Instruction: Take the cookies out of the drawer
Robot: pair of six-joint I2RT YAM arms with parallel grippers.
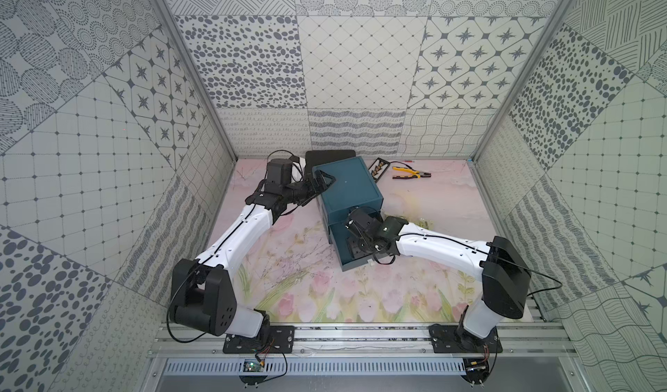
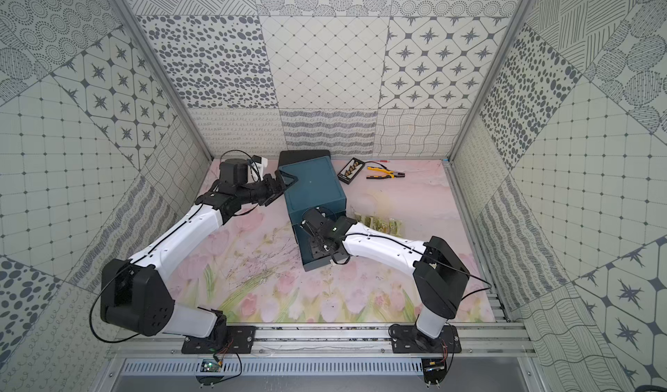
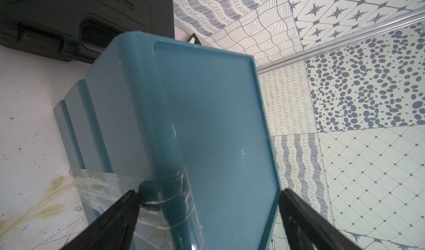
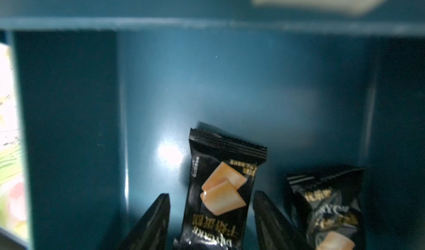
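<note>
A teal drawer box (image 1: 344, 183) stands mid-table with its lower drawer (image 1: 342, 256) pulled out toward the front. In the right wrist view, a black cookie packet (image 4: 221, 192) lies on the drawer floor between the open fingertips of my right gripper; a second packet (image 4: 327, 205) lies to the right. My left gripper is at the box's upper left edge, its fingers on either side of the blurred near part; whether it grips cannot be told.
Behind the box is a black case (image 3: 79, 15). A small tray (image 2: 351, 170) and yellow pliers (image 2: 385, 172) lie at the back right. Small packets (image 2: 378, 224) lie right of the box; the front of the table is clear.
</note>
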